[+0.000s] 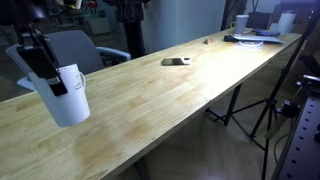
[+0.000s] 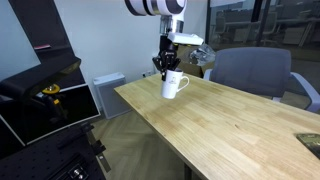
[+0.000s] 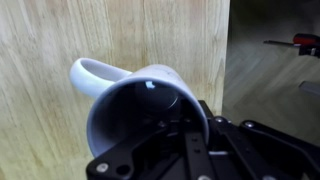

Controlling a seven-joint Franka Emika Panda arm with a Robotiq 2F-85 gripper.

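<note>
A white mug hangs upright above the left part of the table, and my gripper is shut on its rim. In exterior view 2 the mug is below the gripper, its handle turned to the right. From the wrist the mug is seen into its dark inside, handle at upper left; the fingers hide part of the mug, and the gripper reaches over the rim at lower right.
The wooden table is bare around the mug. A dark flat object lies farther along it. At the far end are a cup and a plate. An office chair stands behind the table.
</note>
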